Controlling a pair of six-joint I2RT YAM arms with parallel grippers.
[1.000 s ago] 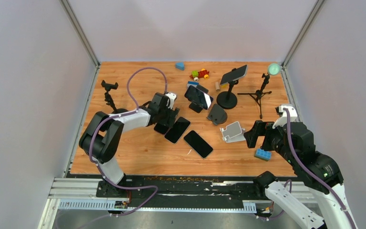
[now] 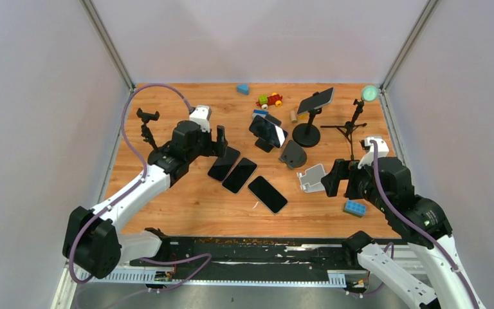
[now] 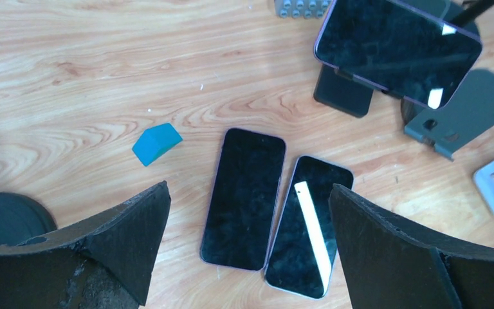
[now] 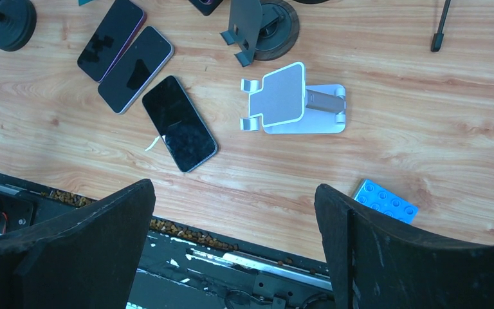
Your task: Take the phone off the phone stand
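Three dark phones lie flat on the wooden table: a left one (image 2: 224, 164), a middle one (image 2: 239, 175) and a right one (image 2: 267, 194). Another phone (image 2: 268, 131) rests tilted on a small dark stand (image 3: 342, 92). Farther back, a phone (image 2: 316, 101) sits on a stand with a round black base (image 2: 306, 134). Raised beside the left phone, my left gripper (image 2: 220, 141) is open and empty. My right gripper (image 2: 339, 183), also open with nothing between its fingers, hovers to the right of an empty white stand (image 2: 312, 175).
An empty dark stand (image 2: 292, 154) is near the middle. A black holder (image 2: 148, 125) stands at left, a tripod (image 2: 354, 122) at right. Blue brick (image 2: 354, 208), blue block (image 2: 242, 89) and toy (image 2: 270, 100) lie around. Front left table is clear.
My left gripper has moved up and to the left, away from the flat phones, uncovering more of the left one. My right gripper has shifted slightly left. All phones look unmoved.
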